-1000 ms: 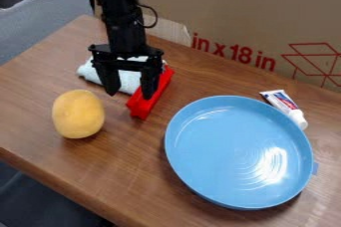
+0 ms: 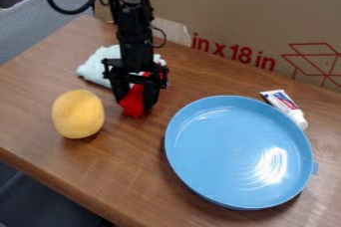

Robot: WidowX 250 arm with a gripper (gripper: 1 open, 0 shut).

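The black gripper is low over the wooden table, shut on a red object, which it largely hides. A white cloth lies just behind the gripper. A round yellow object rests to the left, apart from the gripper.
A blue plate takes up the right of the table. A toothpaste tube lies behind it at the right. A cardboard box stands along the back. The table's front left edge borders a dark area.
The gripper has come down and forward onto the red object, covering more of it. The plate, yellow object and tube have stayed put.
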